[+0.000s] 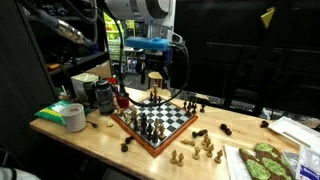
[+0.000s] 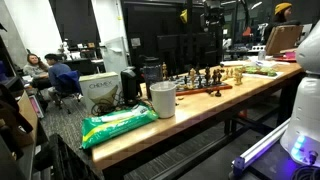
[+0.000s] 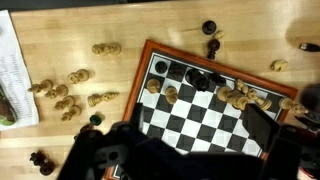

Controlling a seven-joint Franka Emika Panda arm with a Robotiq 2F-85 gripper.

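Observation:
My gripper is open above the chessboard, with dark fingers at either side of the lower wrist view and nothing seen held. In the first exterior view the gripper hangs well above the board. Dark and light chess pieces cluster along one side of the board. A group of light pieces crowds the squares near the right finger. The lower part of the board is hidden behind the gripper in the wrist view. The second exterior view shows the gripper high over the table.
Loose light pieces and a few dark ones lie on the wood beside the board. A white mug, dark jars and a green bag stand at one end of the table. At the other are a green-patterned item and a white tray.

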